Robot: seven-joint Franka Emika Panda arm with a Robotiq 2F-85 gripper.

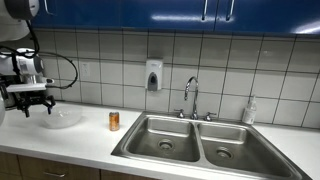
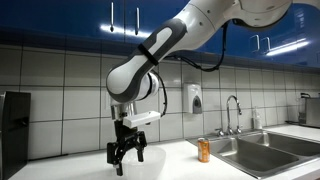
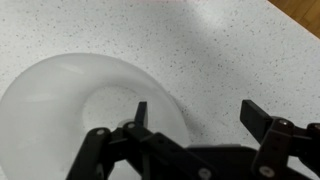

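A translucent whitish bowl (image 1: 65, 116) stands on the counter at the left in exterior view 1. Seen from above, the bowl (image 3: 62, 110) fills the left half of the wrist view. My gripper (image 1: 37, 106) is open over the bowl's left side in exterior view 1, with nothing between its fingers. In the wrist view the gripper has one finger over the bowl and the other over bare counter, the right rim lying between them. From exterior view 2, the gripper (image 2: 130, 163) hangs low near the counter; the bowl is partly behind it there.
An orange can (image 1: 114, 121) stands right of the bowl. Beyond it is a double sink (image 1: 190, 122) with a faucet (image 1: 194, 92). A soap dispenser (image 1: 154, 75) hangs on the tiled wall, and a clear bottle (image 1: 249, 110) stands behind the sink. Counter between bowl and can is free.
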